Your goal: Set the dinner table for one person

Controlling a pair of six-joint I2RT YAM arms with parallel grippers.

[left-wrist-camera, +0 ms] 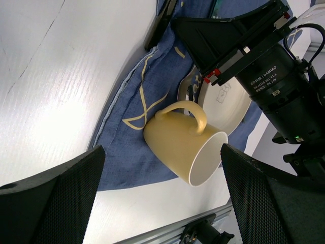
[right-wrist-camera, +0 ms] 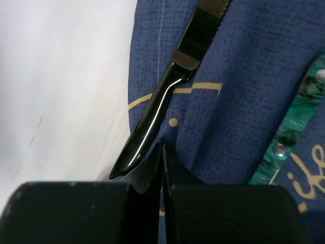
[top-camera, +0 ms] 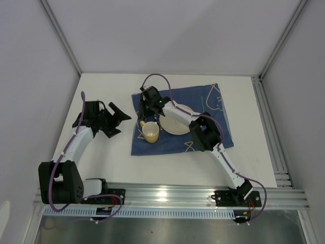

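Observation:
A blue placemat (top-camera: 167,147) holds a white plate (top-camera: 177,124) and a yellow mug (top-camera: 151,133), which sits at the mat's left front beside the plate. My left gripper (top-camera: 118,119) is open and empty over the table, left of the mat. My right gripper is shut at the mat's left back, its tips beside a black knife handle (right-wrist-camera: 147,122) with nothing visible between them. A green-patterned utensil handle (right-wrist-camera: 284,127) lies to the right of it.
Bare white table (top-camera: 101,157) surrounds the mat. The right arm reaches across the plate from the front right. Walls border the table's back and sides.

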